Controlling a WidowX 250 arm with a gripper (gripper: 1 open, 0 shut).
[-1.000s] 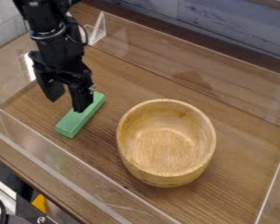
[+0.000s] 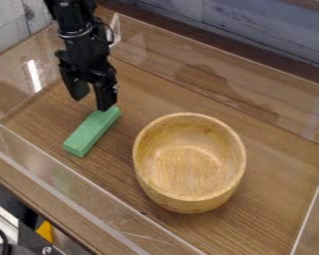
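Note:
My black gripper [image 2: 88, 95] hangs at the upper left of the camera view, open, just behind and above the far end of a green bar [image 2: 92, 131] that lies flat on the wooden table. The bar runs diagonally toward the near left, with nothing gripping it.
A large round tan bowl [image 2: 189, 164] stands right of the green bar. The table [image 2: 249, 75] is clear at the back and right. Its edge runs along the lower left, with cables and a small yellow object below.
My gripper has moved away toward the back of the table and slightly right, uncovering more table around the green bar. The bar and bowl look unmoved.

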